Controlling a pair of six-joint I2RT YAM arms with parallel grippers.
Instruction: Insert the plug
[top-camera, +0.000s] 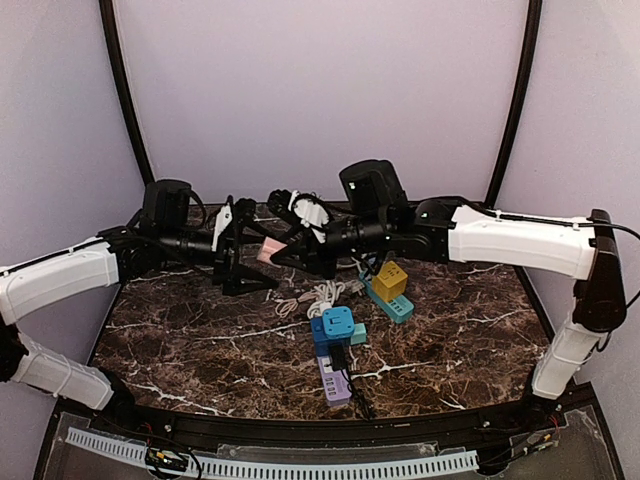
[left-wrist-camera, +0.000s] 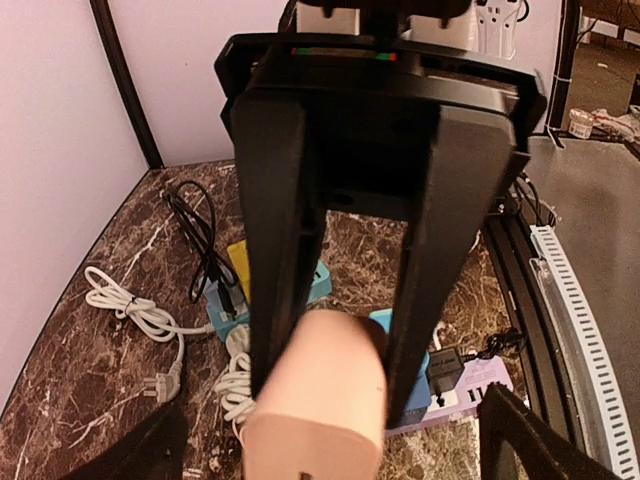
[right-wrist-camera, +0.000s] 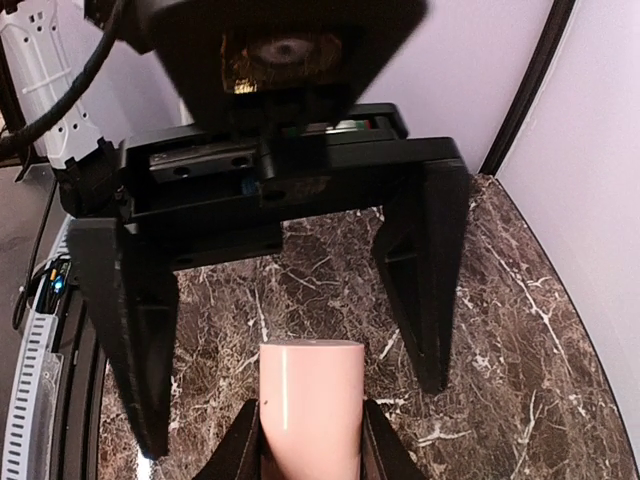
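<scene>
A pink cylindrical piece (top-camera: 270, 250) is held in my right gripper (top-camera: 295, 255), which is shut on it; it shows large in the left wrist view (left-wrist-camera: 315, 400) and at the bottom of the right wrist view (right-wrist-camera: 312, 410). My left gripper (top-camera: 250, 260) stands open just left of it, its two fingers apart on either side of the piece in the right wrist view. On the table below are a purple power strip (top-camera: 332, 385), a blue block (top-camera: 338, 322), and white cables with a white plug (left-wrist-camera: 160, 387).
A yellow block (top-camera: 390, 282) sits on a teal strip (top-camera: 397, 308) at the right. Black cable lies by the purple strip. The dark marble table (top-camera: 180, 340) is clear at front left and front right.
</scene>
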